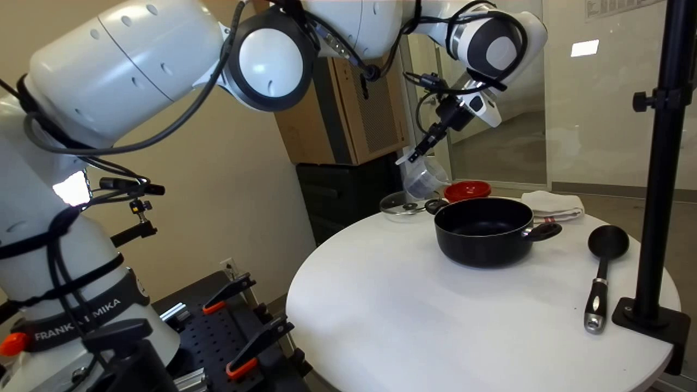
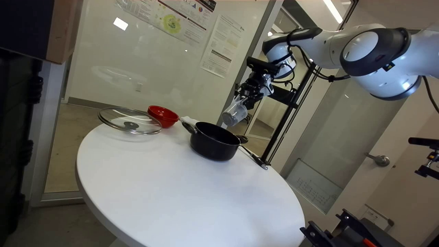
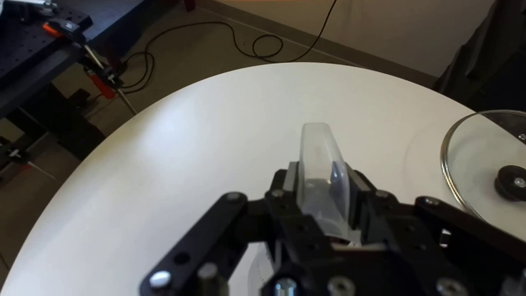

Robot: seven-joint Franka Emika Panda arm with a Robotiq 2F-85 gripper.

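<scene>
A clear plastic cup [image 1: 426, 177] hangs tilted in the air, held by its handle in my gripper [image 1: 416, 154]. The wrist view shows the translucent handle [image 3: 318, 143] clamped between the fingers of my gripper; the cup's body is mostly hidden below. In exterior view 2 the cup [image 2: 233, 114] appears above and behind the right side of the black pot [image 2: 212, 144], apart from it. The pot [image 1: 482, 250] stands upright on the table without its lid. Whether the cup holds anything is hard to tell.
A glass lid [image 1: 398, 204] and red bowls [image 1: 468, 190] sit at the table's far side. A folded white towel [image 1: 554, 205] lies behind the pot, and a black ladle [image 1: 602, 274] rests near the black post [image 1: 656, 163]. The table's [image 1: 405, 300] near half is clear.
</scene>
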